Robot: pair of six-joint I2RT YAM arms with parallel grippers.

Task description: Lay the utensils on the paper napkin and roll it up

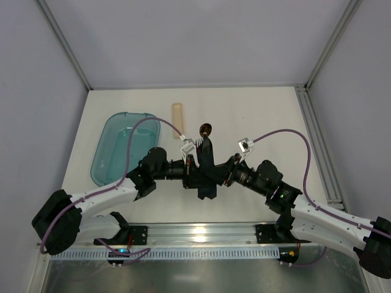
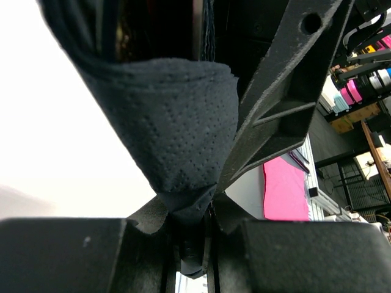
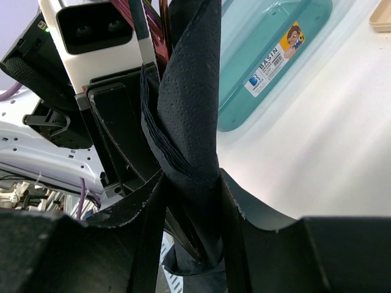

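Observation:
The black paper napkin [image 1: 206, 154] is rolled into a narrow bundle between my two grippers. From its far end stick out a dark bronze spoon [image 1: 205, 129] and a fork [image 1: 198, 143]. In the left wrist view, my left gripper is shut on the napkin, pinching its lower part. My right gripper has one finger on each side of the roll [image 3: 198, 110]; how firmly they press it does not show. The handle ends inside the roll are hidden from above by the napkin.
A teal basin [image 1: 125, 146] stands at the left of the white table. Beside it at the back lies a long tan wooden tray [image 1: 177, 116]. The table's right side [image 1: 269, 122] is clear.

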